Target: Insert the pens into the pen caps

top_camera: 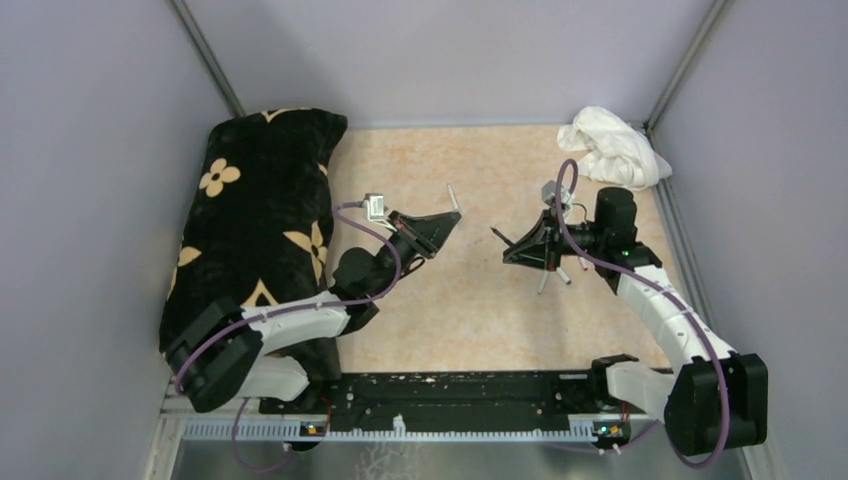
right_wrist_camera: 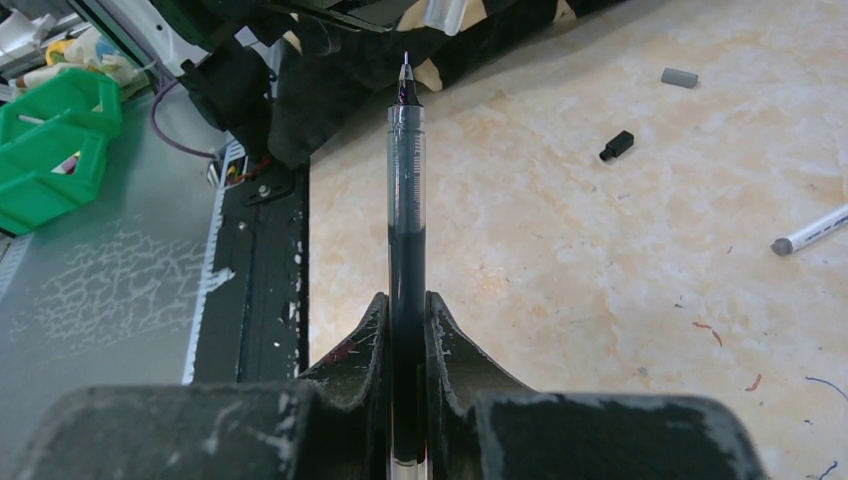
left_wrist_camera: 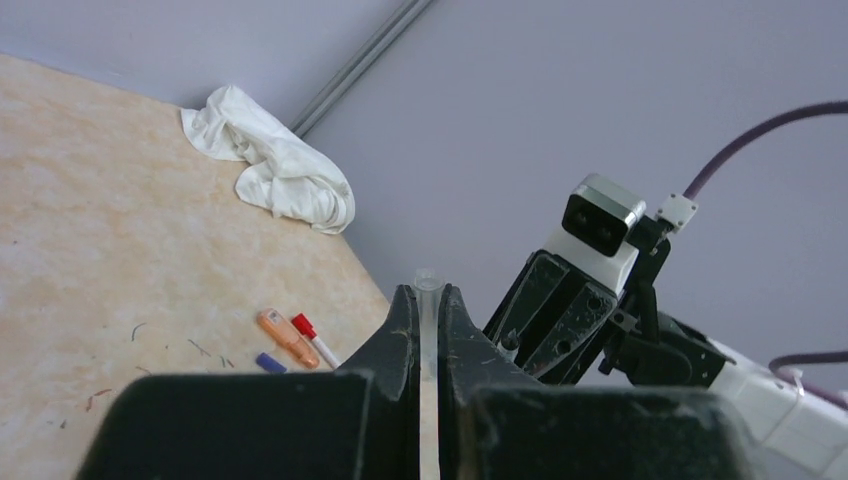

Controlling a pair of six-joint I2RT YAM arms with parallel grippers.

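My right gripper (top_camera: 515,255) is shut on a dark, clear-barrelled pen (right_wrist_camera: 406,250), its bare tip toward the left arm. My left gripper (top_camera: 452,218) is raised left of it, shut, with a translucent cap-like piece at its fingertips; that clear piece (right_wrist_camera: 443,14) also shows beyond the pen tip in the right wrist view. A grey cap (right_wrist_camera: 679,77), a black cap (right_wrist_camera: 616,145) and a white marker (right_wrist_camera: 810,229) lie on the table.
More pens (left_wrist_camera: 285,337) lie at the right, under and beside the right arm. A white cloth (top_camera: 612,150) sits at the back right, a black flowered cushion (top_camera: 230,230) along the left. The table middle is mostly clear.
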